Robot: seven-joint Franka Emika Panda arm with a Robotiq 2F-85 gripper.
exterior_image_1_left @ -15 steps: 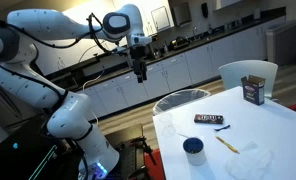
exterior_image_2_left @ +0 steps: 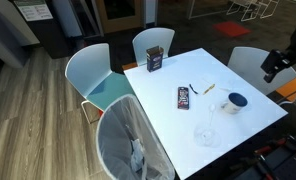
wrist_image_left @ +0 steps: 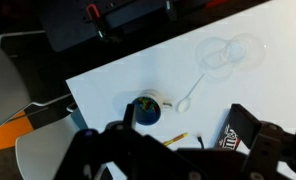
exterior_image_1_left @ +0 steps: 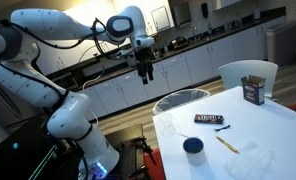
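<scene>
High above the left side of the white table, my gripper (exterior_image_1_left: 145,72) hangs from the arm, clear of everything on the tabletop. In the wrist view its two dark fingers (wrist_image_left: 117,132) stand wide apart, so the gripper is open, with nothing held between them. Below it are a dark-blue and white mug (wrist_image_left: 147,110), a white spoon (wrist_image_left: 185,102), a yellow marker-like stick (wrist_image_left: 176,139) and a dark M&M's packet (wrist_image_left: 229,138). Exterior view 2 shows the mug (exterior_image_2_left: 235,102) near the table's robot side and the packet (exterior_image_2_left: 183,97) near the middle.
A dark box (exterior_image_1_left: 253,90) stands at the table's far end. Clear plastic items (wrist_image_left: 233,50) lie near one edge. Chairs (exterior_image_2_left: 94,72) surround the table (exterior_image_2_left: 216,70), and a bin with a clear liner (exterior_image_2_left: 133,140) stands beside it.
The arm's upper end and gripper have shifted slightly to the right in exterior view 1. Nothing on the table has visibly moved.
</scene>
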